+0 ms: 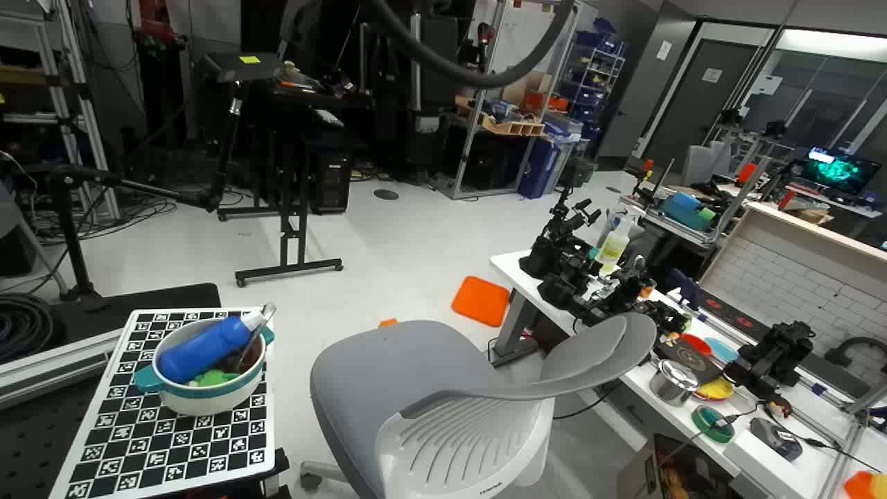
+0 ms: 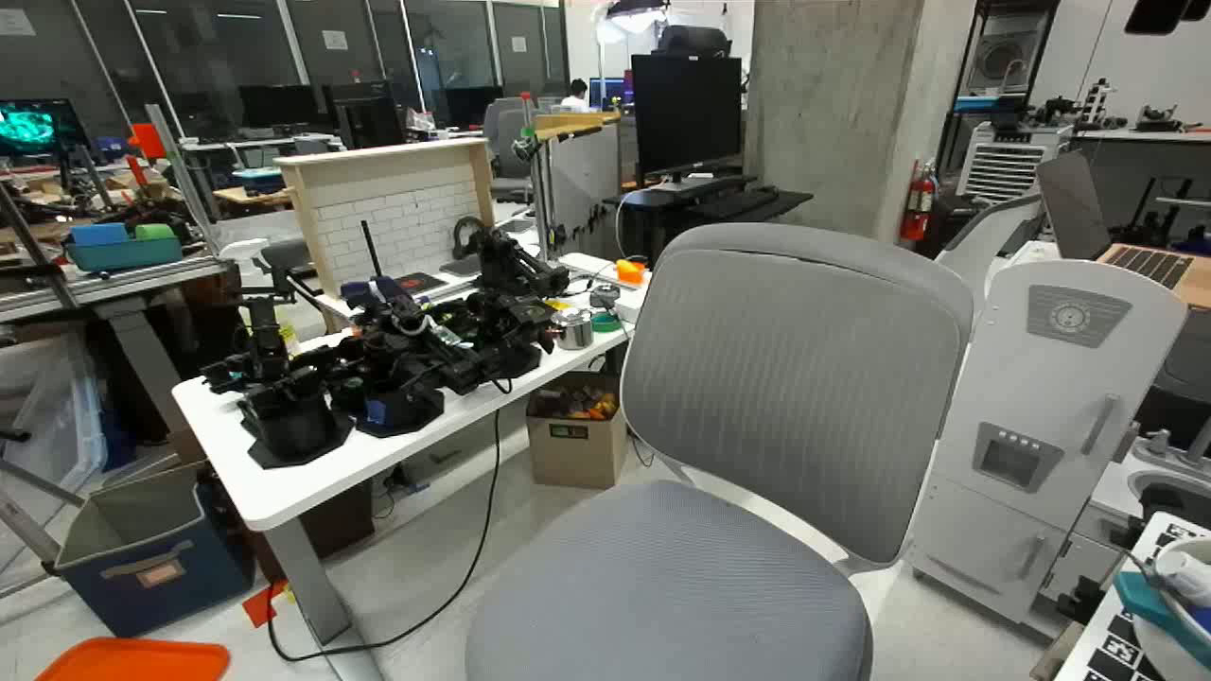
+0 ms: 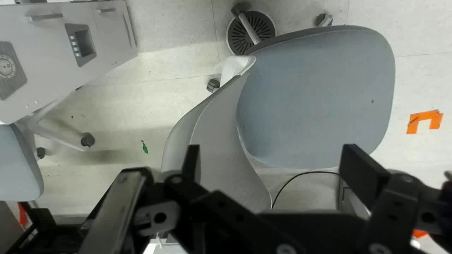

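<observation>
My gripper shows at the bottom of the wrist view, open wide, with only the chair and floor visible beyond the gap. Below it stands a grey office chair (image 3: 317, 97), its backrest turned toward the left. Exterior view 1 has a white pot (image 1: 199, 400) with teal handles, resting on a black-and-white marker board (image 1: 125, 449). A blue bottle (image 1: 195, 351) leans inside the pot, above some green items (image 1: 215, 378). Neither exterior view shows the gripper. In exterior view 2 only part of the pot (image 2: 1169, 653) appears, at the lower right edge.
The grey chair (image 1: 399, 374) stands right of the marker board. Beyond it is a white table (image 2: 244, 482) crowded with black robot arms (image 2: 386, 363). A toy kitchen cabinet (image 2: 1022, 397) stands behind the chair. Open floor (image 1: 399, 249) lies at the chair's far side.
</observation>
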